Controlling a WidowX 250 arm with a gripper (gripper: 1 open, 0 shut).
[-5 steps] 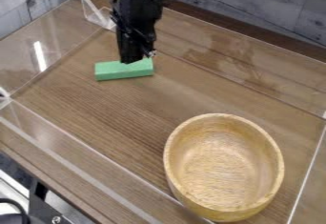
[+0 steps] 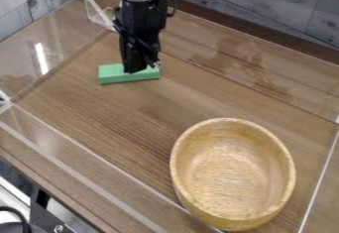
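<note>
A green rectangular block (image 2: 122, 73) lies flat on the wooden table (image 2: 93, 118) in the upper left area. The black gripper (image 2: 137, 60) hangs low just over the block's back part, partly hiding it. Its fingertips are dark and small, and no object shows clearly between them; whether they touch the block is unclear.
A large beige bowl (image 2: 232, 148) stands at the lower right. The middle and upper right of the table are clear. A grey wooden wall (image 2: 265, 19) runs along the back, and a dark gap with cables shows at the lower left edge.
The gripper has shifted very slightly and sits about the same place over the block. The block and bowl look unmoved.
</note>
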